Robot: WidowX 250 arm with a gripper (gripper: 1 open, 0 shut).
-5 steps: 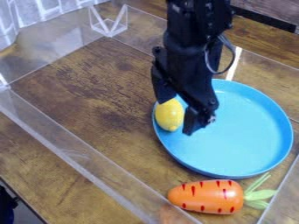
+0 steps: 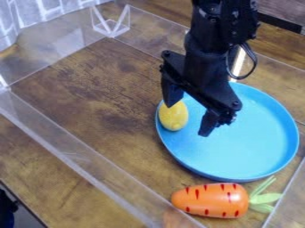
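The black gripper [image 2: 193, 96] hangs open over the left part of a round blue plate [image 2: 244, 138], its fingers spread above and around the upper side of a yellow object [image 2: 173, 117]. The yellow object rests at the plate's left edge, partly hidden behind the near fingers. A toy carrot [image 2: 212, 199] with green leaves lies on the wooden surface just in front of the plate.
Clear plastic walls border the wooden floor [image 2: 84, 98] on the left, back and right. The left half of the floor is bare. A white stick-like item stands behind the gripper at the back right.
The gripper is now further to the right over the plate than about a second ago. The plate and carrot have not visibly moved.
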